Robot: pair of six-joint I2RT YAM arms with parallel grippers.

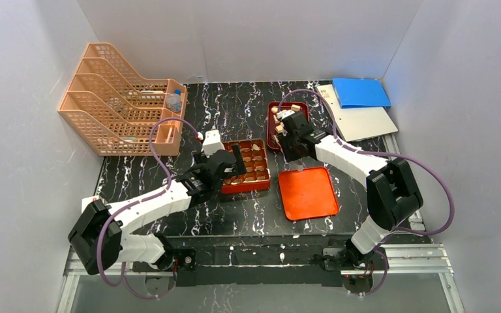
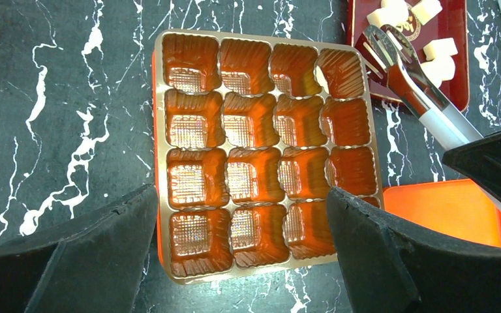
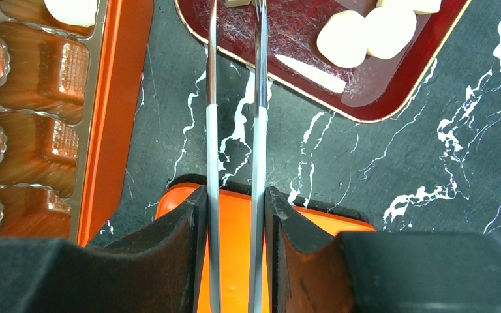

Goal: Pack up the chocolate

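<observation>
A box with a gold-rimmed tray of brown compartments (image 2: 254, 176) lies below my left gripper, which is open and empty. One white chocolate (image 3: 72, 10) shows in a compartment near its right side; the others in view look empty. My right gripper is shut on metal tongs with pale handles (image 3: 259, 150), their two arms apart. The tong tips reach over the dark red tray (image 3: 293, 72), which holds several cream-white chocolates (image 3: 342, 39). One pale piece (image 3: 238, 2) lies between the tong arms at the right wrist view's top edge; whether they grip it is hidden.
An orange-red lid (image 1: 308, 194) lies in front of the right gripper. A peach rack (image 1: 121, 107) stands at the back left, and a blue folder (image 1: 360, 92) at the back right. Dark marbled table is clear left of the box.
</observation>
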